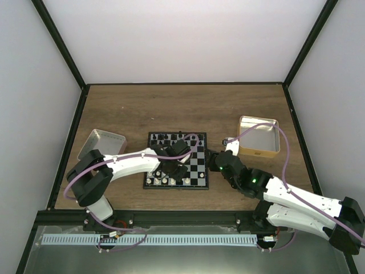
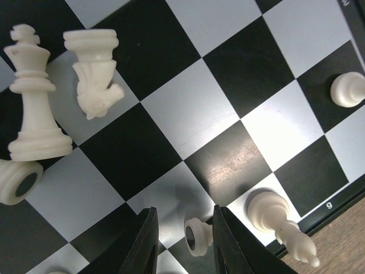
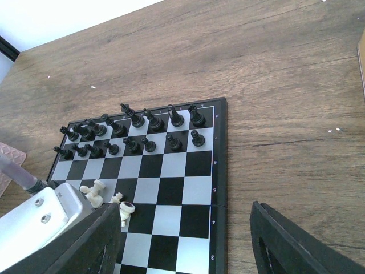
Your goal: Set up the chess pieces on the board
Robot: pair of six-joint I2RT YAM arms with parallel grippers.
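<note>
My left gripper hangs low over the chessboard (image 1: pixel 197 165), part open, with a white piece (image 2: pixel 199 235) at its fingertips; whether it grips it I cannot tell. In the left wrist view a white king (image 2: pixel 37 114), a white knight (image 2: pixel 94 80) and another piece (image 2: pixel 17 180) lie on their sides; a white piece (image 2: pixel 268 212) stands near the edge, a small one (image 2: pixel 348 89) at the right. Black pieces (image 3: pixel 175 119) stand in rows across the board's far side. My right gripper is open beside the board's right side, nothing between its fingers.
A silver tray (image 1: pixel 102 142) stands left of the board, a tan box (image 1: pixel 258 149) to its right. The wooden table (image 1: pixel 188 103) is clear behind the board and between board and box in the right wrist view.
</note>
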